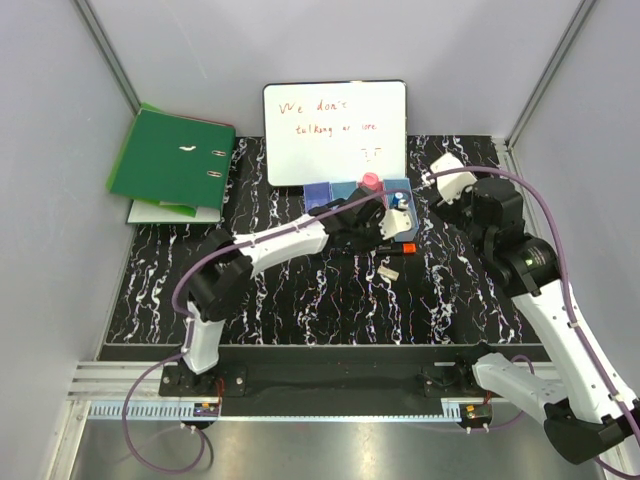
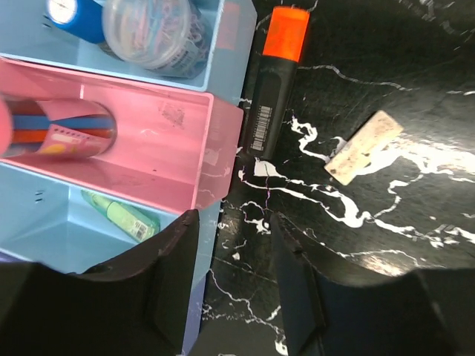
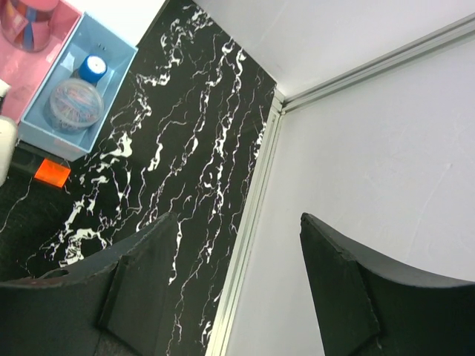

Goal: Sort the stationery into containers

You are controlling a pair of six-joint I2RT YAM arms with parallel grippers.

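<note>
My left gripper hangs part open over the front edge of the compartments, nothing between its fingers. Beyond it lie a black marker with orange cap and a small pale block on the black table. The pink compartment holds a cup of colored items; the light-blue ones hold a green object, a clear jar and a blue-lidded item. My right gripper is part open and empty, high at the right side of the table.
A whiteboard stands behind the compartments. Green binders are stacked at the back left. The front and left of the black table are clear. Walls border both sides, the right one close to my right gripper.
</note>
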